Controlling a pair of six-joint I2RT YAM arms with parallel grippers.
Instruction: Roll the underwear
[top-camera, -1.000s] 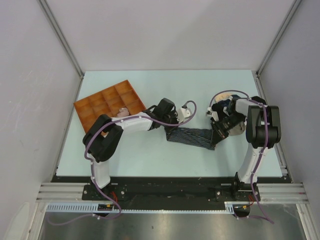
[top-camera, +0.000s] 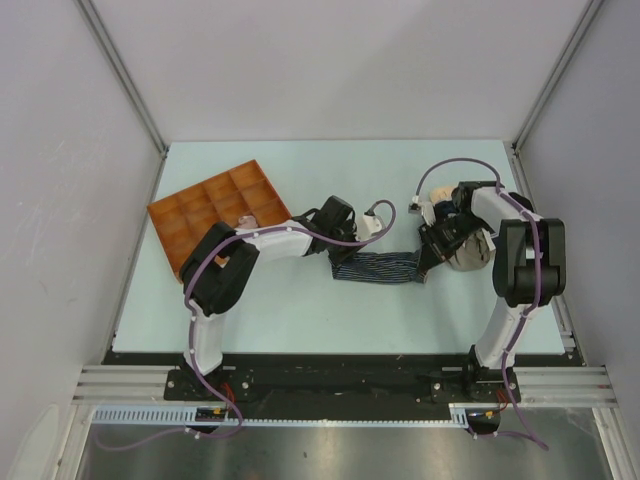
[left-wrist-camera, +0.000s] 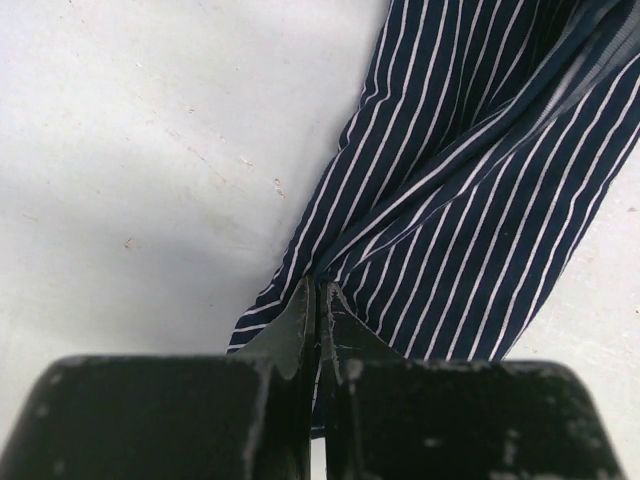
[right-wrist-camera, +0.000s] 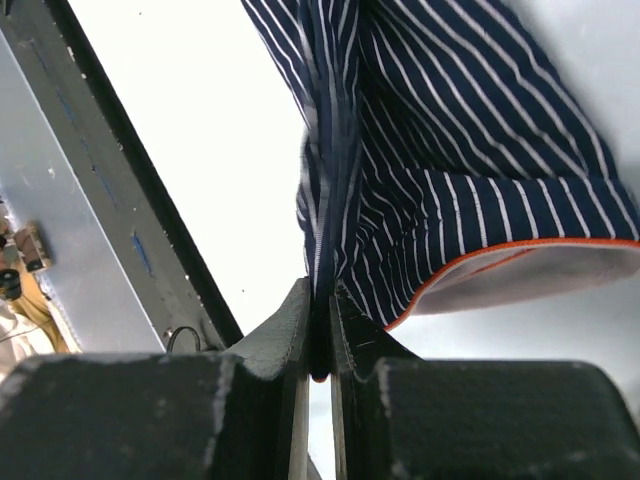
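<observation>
Navy white-striped underwear (top-camera: 375, 268) lies stretched sideways on the white table between my grippers. My left gripper (top-camera: 338, 250) is at its left end; in the left wrist view its shut fingertips (left-wrist-camera: 306, 300) press at the striped fabric, and whether cloth is between them is unclear. My right gripper is shut on a gathered fold of the underwear at the other end, raised toward the camera. The orange-edged waistband (right-wrist-camera: 505, 243) arches beside it, showing a pale inside.
A brown compartment organiser (top-camera: 210, 200) lies at the left. A pile of cloths (top-camera: 470, 255) is at the right under the right arm. The table's front and back middle are clear.
My right gripper has moved up toward the back of the table and slightly left, drawing the underwear's right end with it. The left arm has shifted slightly since a second ago.
</observation>
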